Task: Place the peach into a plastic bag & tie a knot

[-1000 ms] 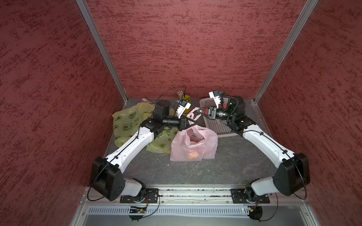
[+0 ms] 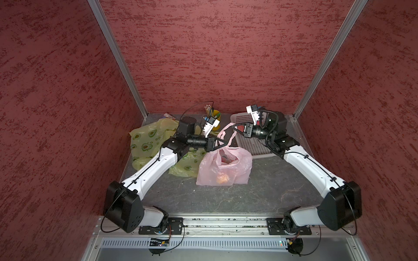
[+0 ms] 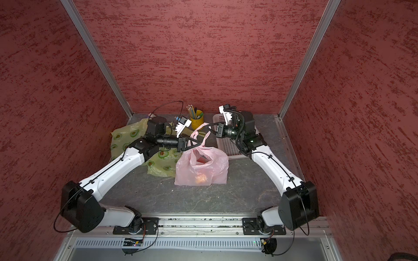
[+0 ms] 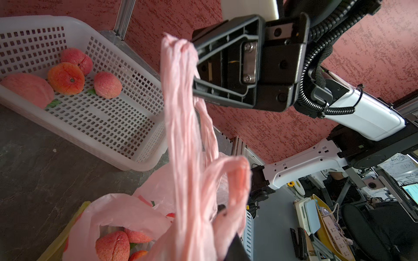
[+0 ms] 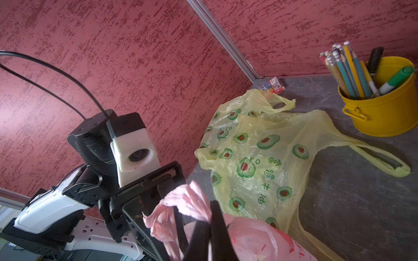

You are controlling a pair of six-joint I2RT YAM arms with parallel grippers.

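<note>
A pink plastic bag [image 2: 209, 169] stands at the middle of the table with its mouth gaping. Peaches [image 4: 112, 247] lie inside, glimpsed through the opening in the left wrist view. My right gripper is shut on the bag's handle [image 5: 187, 201], drawing it up taut. Lower and to the left, my left gripper [image 2: 226, 141] is shut, with pink film passing over and around its fingers. Bag folds cover most of its tips in the left wrist view, so whether film is pinched between them cannot be seen.
A white basket [image 4: 143, 163] with several peaches stands at the back right, behind the right arm. A yellow avocado-print bag [image 5: 257, 152] lies flat at the left. A yellow pencil bucket [image 5: 383, 115] stands at the back. The front of the table is clear.
My right gripper has shifted slightly right and back, stretching the pink handle further from the left gripper. The left arm and the bag's body have hardly moved.
</note>
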